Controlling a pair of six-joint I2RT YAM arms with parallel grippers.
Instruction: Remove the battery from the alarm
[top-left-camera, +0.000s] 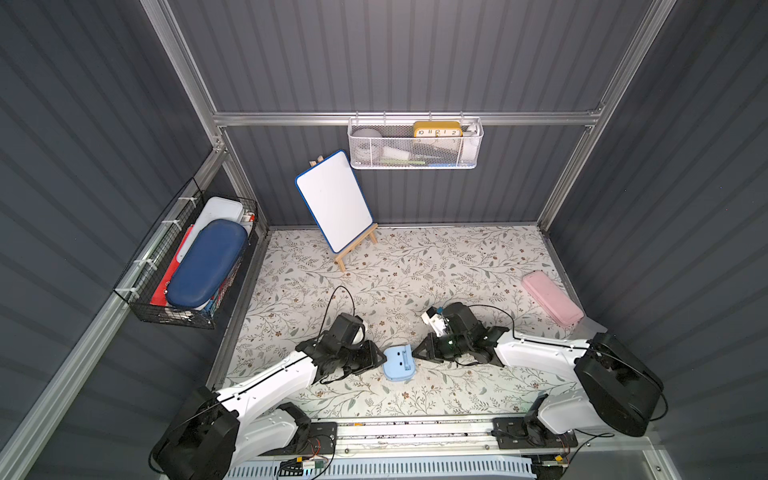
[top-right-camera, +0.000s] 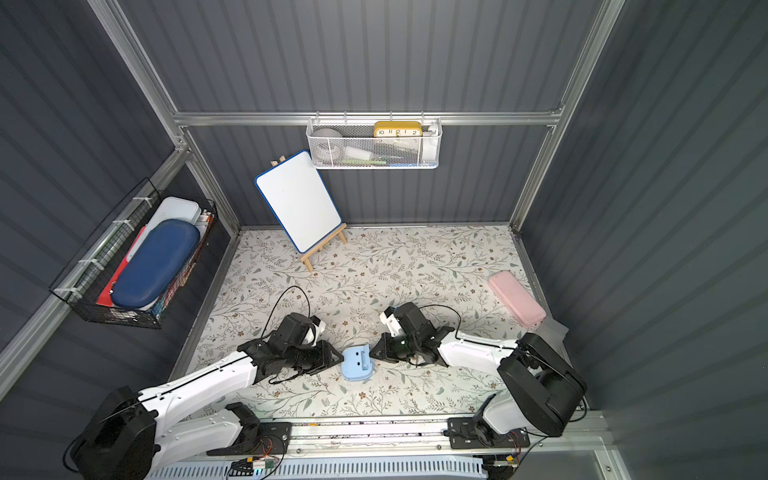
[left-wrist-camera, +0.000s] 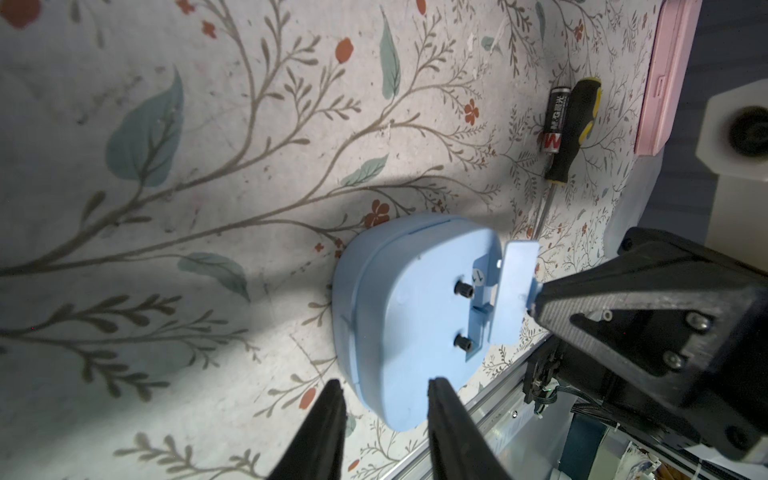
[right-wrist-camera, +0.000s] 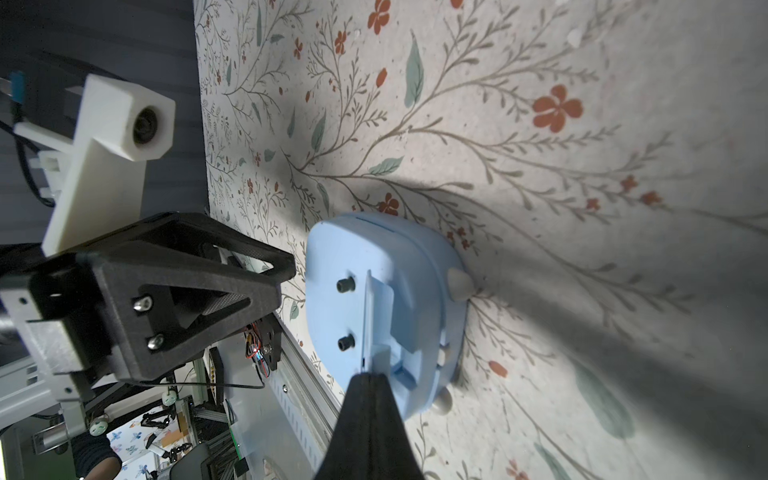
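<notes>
The light blue alarm (top-left-camera: 397, 365) lies on the patterned table between my grippers, its back with an opened compartment facing up. My right gripper is shut at the compartment side, by the small blue cover (left-wrist-camera: 512, 292), which stands raised over the compartment. My left gripper is part open at the alarm's other side, fingertips low beside it, nothing seen between them. In the left wrist view a battery (left-wrist-camera: 556, 120) lies beside a screwdriver (left-wrist-camera: 580, 120) beyond the alarm.
A pink case (top-left-camera: 552, 297) lies at the right edge. A whiteboard on an easel (top-left-camera: 334, 200) stands at the back left. A mesh basket (top-left-camera: 414, 160) hangs on the back wall, a black one on the left wall. The middle of the table behind the arms is clear.
</notes>
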